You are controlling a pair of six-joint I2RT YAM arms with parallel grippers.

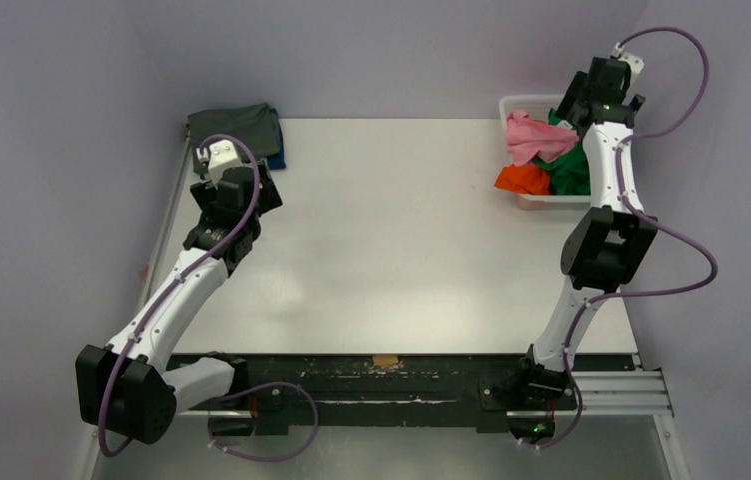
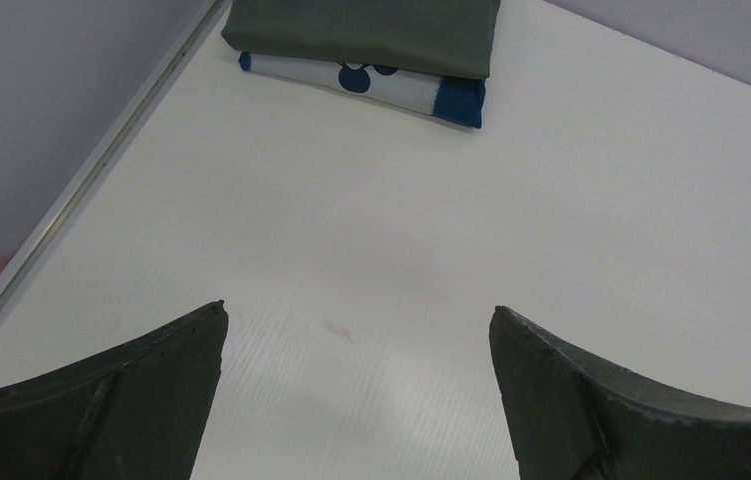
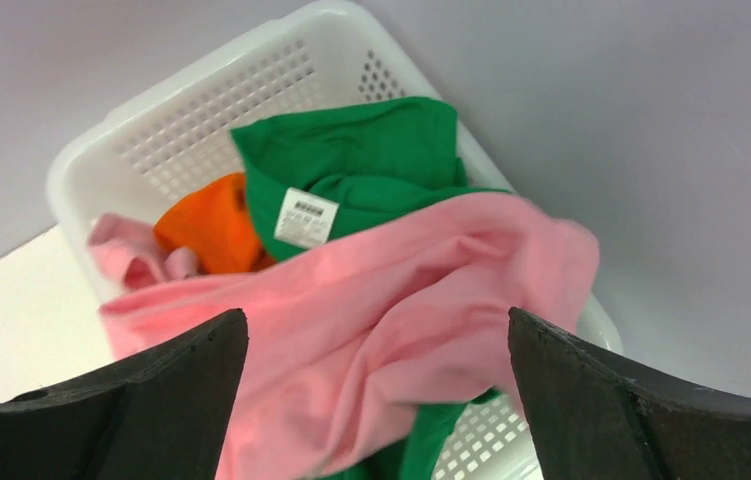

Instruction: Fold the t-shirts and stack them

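A white basket (image 1: pixel 541 202) at the back right holds loose pink (image 3: pixel 341 330), green (image 3: pixel 361 150) and orange (image 3: pixel 206 225) shirts, the pink one mostly on top. My right gripper is open over it, fingers above the pink cloth. A folded dark olive shirt (image 2: pixel 361 30) lies on a white and blue folded one (image 2: pixel 456 100) at the back left. My left gripper hangs open in front of that pile, with bare table between its fingers.
The white table (image 1: pixel 381 240) is clear across the middle. Walls bound it at the back and both sides, with a rail along the left edge.
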